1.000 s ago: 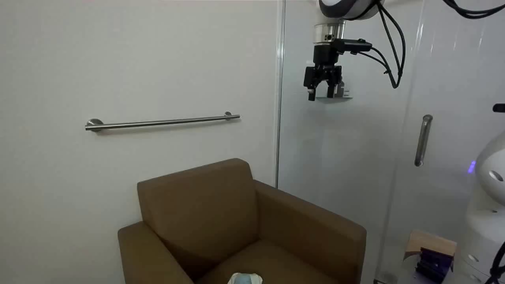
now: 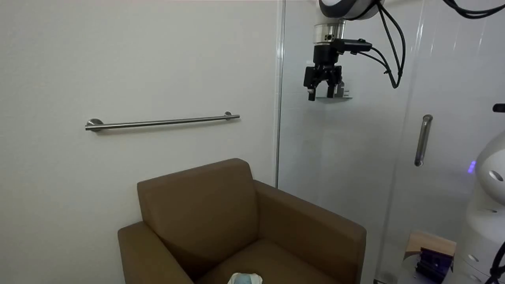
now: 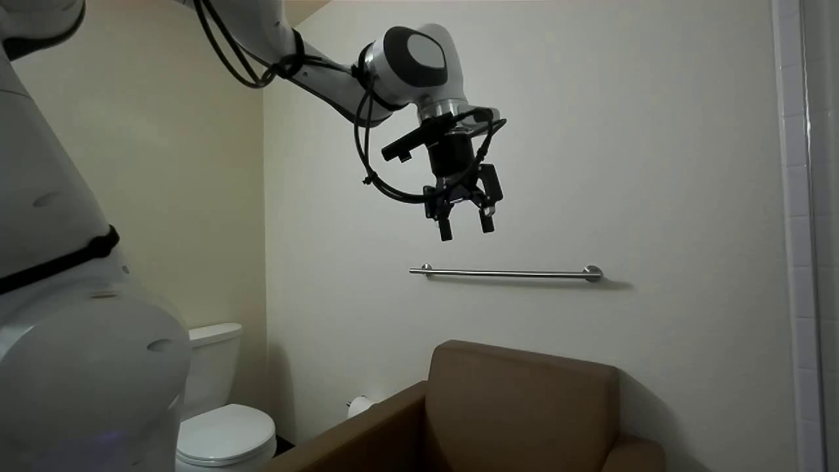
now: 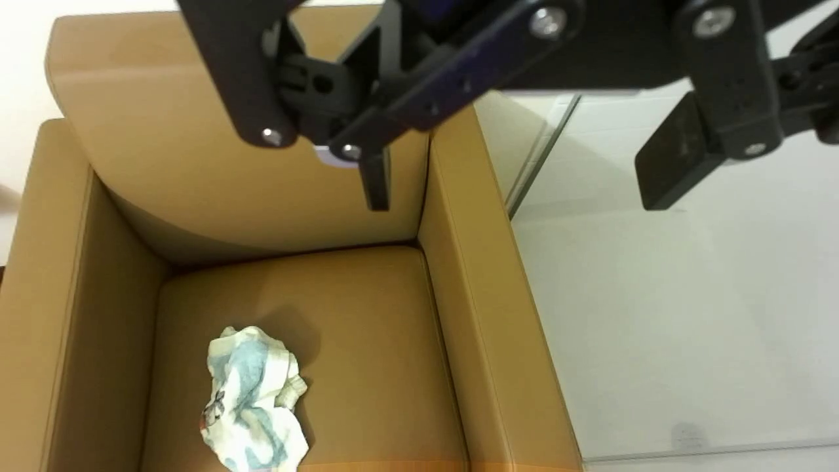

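Note:
High above a brown armchair (image 2: 199, 213), my gripper (image 2: 321, 97) hangs pointing down with its fingers apart and nothing between them. In the second exterior view the gripper (image 3: 467, 228) is in front of the wall, above the metal bar. From the wrist, the two fingertips of the gripper stand wide of each other. A crumpled white and blue cloth (image 4: 255, 401) lies on the seat of the armchair (image 4: 370, 354), well below the gripper and touching none of it. Only the cloth's top edge (image 2: 244, 278) shows in the first exterior view.
A metal bar (image 2: 163, 123) is fixed to the wall behind the chair. Beside the chair is a glass shower wall with a handle (image 2: 423, 140). The toilet (image 3: 224, 432) stands at the left. Open air surrounds the gripper above the chair.

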